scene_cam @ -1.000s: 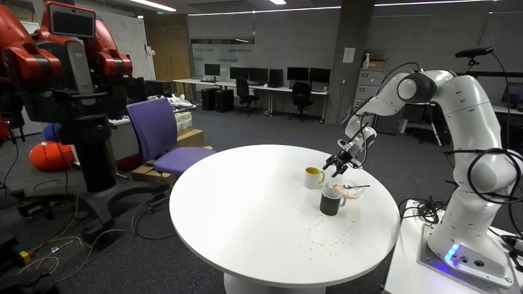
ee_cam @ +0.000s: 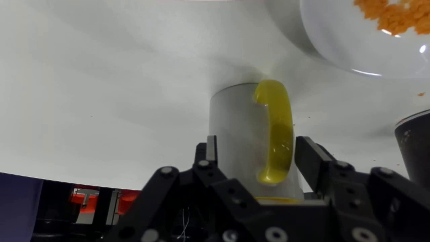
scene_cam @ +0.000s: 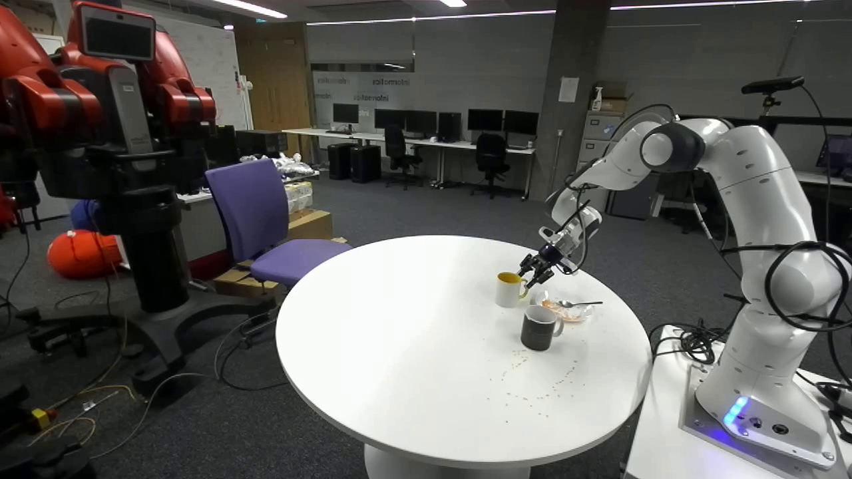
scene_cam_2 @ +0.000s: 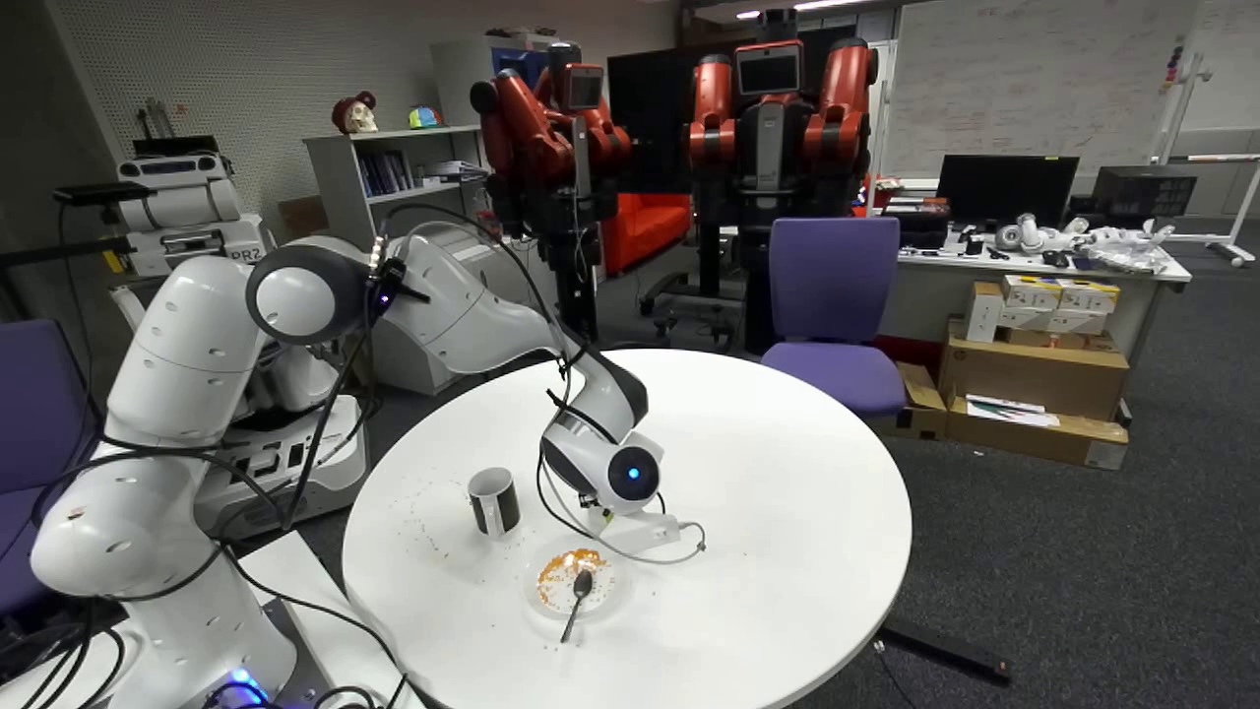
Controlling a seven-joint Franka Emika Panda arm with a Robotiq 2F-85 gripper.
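A white mug (scene_cam: 508,292) with a yellow inside and yellow handle stands upright on the round white table (scene_cam: 383,335). My gripper (scene_cam: 529,274) has come up to its handle side. In the wrist view the fingers of the gripper are part open, one finger on each side of the yellow handle (ee_cam: 278,133) and the mug body. The right fingertip looks very near the handle; whether it touches cannot be told. In exterior view 2 the arm hides most of this mug.
A dark grey mug (scene_cam_2: 493,501) stands close by. Beside it is a clear plate (scene_cam_2: 611,597) holding orange bits and a spoon (scene_cam_2: 578,599). Crumbs lie scattered on the table near the grey mug. The table's left side is clear.
My gripper has moved left and slightly down, from a short way off the white mug to right at its handle. The mugs and plate have stayed put.
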